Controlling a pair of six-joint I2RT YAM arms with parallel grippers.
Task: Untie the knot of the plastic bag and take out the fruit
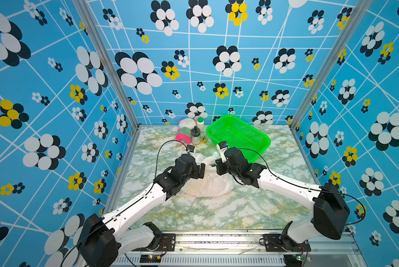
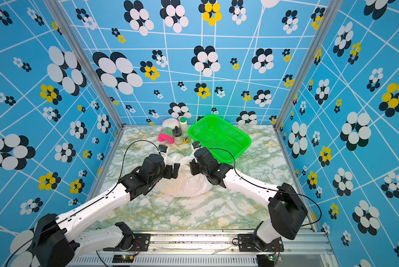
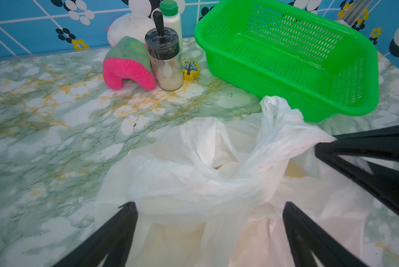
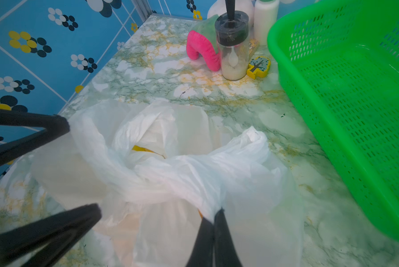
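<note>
A white, thin plastic bag [image 1: 210, 184] lies at the middle of the table, its top twisted into a knot [image 4: 181, 171]. Something yellow, perhaps fruit [image 4: 147, 150], peeks through a gap in the folds; the rest of the contents is veiled by plastic. My right gripper is shut, with a gathered end of the bag pinched at its fingertips, as the left wrist view also shows. Around the knot from the left, my left gripper stands open. Its two fingers [image 3: 121, 222] are wide apart, the white folds between and beyond them.
An empty green basket [image 3: 270, 82] stands behind and right of the bag. At the back are a lidded jar [image 3: 166, 60], a green-capped white bottle [image 3: 172, 20], a pink-and-green plush [image 3: 128, 66] and a small yellow toy [image 3: 190, 69]. The table's left side is clear.
</note>
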